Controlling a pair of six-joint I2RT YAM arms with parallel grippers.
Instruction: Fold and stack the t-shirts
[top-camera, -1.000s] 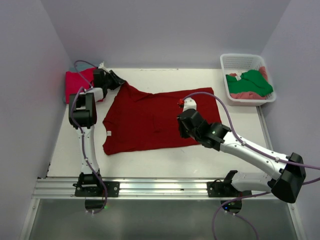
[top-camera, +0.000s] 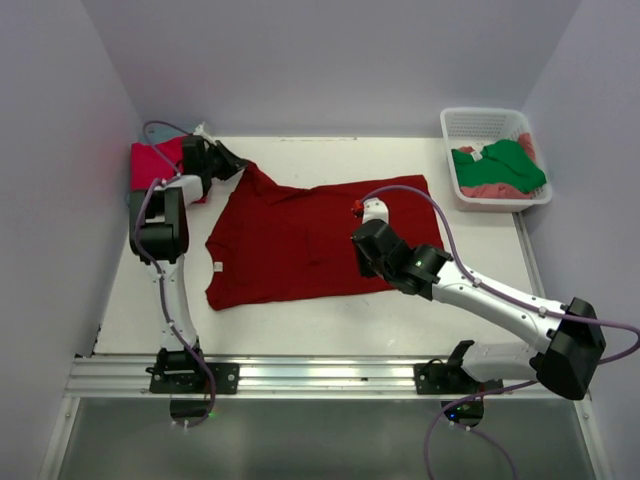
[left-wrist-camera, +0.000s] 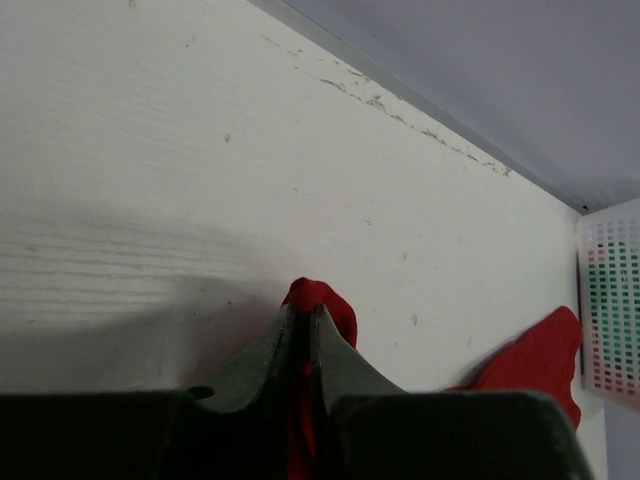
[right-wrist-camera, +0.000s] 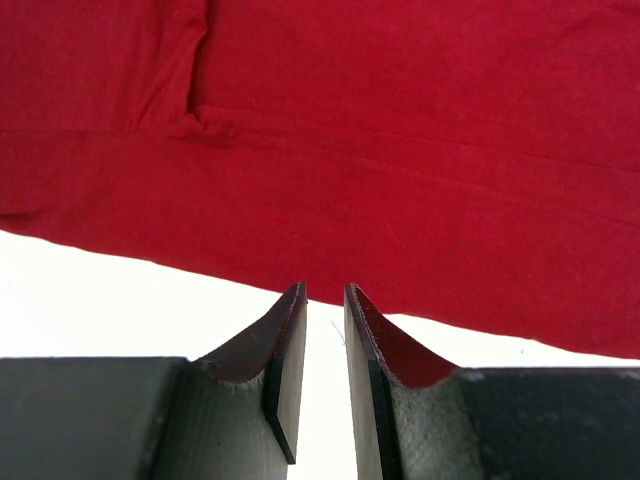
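Note:
A red t-shirt (top-camera: 300, 240) lies spread flat across the middle of the table, its top left corner lifted where my left gripper (top-camera: 234, 166) is shut on it; in the left wrist view that bunched red cloth (left-wrist-camera: 320, 295) pokes up between the fingertips. My right gripper is over the shirt's front edge on the right side, fingers a little apart with nothing visible between them. A folded pink-red cloth (top-camera: 150, 166) lies at the back left, partly hidden by my left arm.
A white basket (top-camera: 447, 130) at the back right holds green and pink cloths. The table (top-camera: 290, 330) is otherwise clear in front of the shirt and along the back edge.
My left arm has shifted slightly leftward with the shirt's corner still in the gripper. The right arm has moved very slightly left.

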